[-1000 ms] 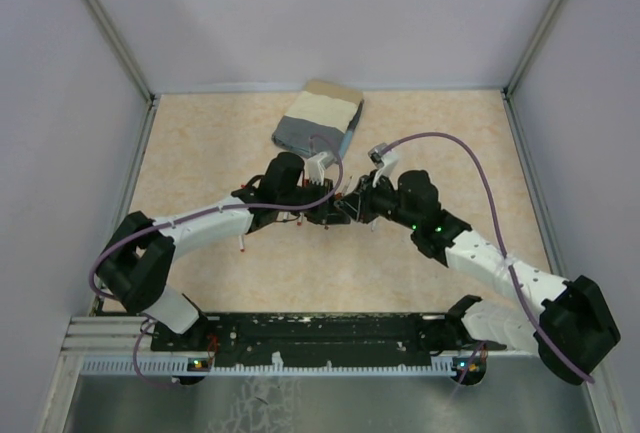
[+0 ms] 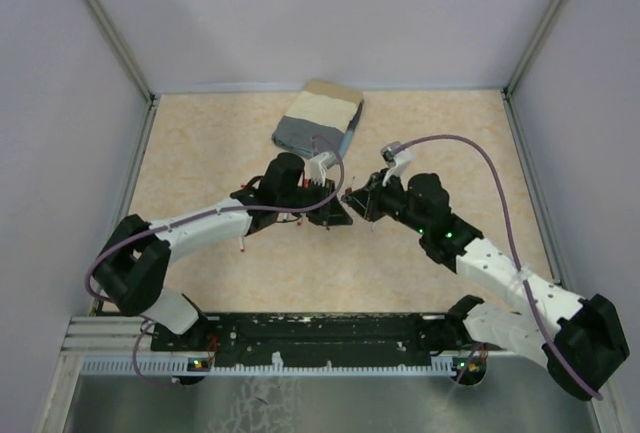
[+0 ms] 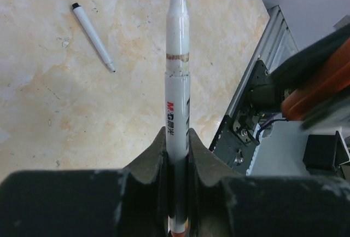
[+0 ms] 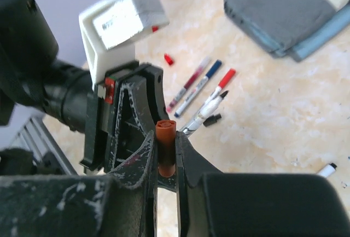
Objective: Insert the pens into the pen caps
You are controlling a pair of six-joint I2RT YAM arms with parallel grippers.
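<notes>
A white pen (image 3: 176, 92) with an exposed black tip stands upright in the left wrist view, my left gripper shut on its lower part. That pen's dark tip also shows in the right wrist view. My right gripper is shut on an orange-red cap (image 4: 165, 138), seen end-on. In the left wrist view the cap (image 3: 314, 86) is blurred at the right, apart from the pen. From above, the left gripper (image 2: 333, 211) and right gripper (image 2: 352, 199) hang close together; the fingers' details are small there.
A black cap (image 4: 212, 120), a red cap (image 4: 169, 59) and several pens, including a blue-ended one (image 4: 198, 88), lie on the table beyond the grippers. Another white pen (image 3: 94, 37) lies by itself. A folded cloth (image 2: 320, 118) rests at the back. Table room is free at front and right.
My right gripper has drawn back to the right, opening a small gap between it and the left gripper. The left arm looks unmoved.
</notes>
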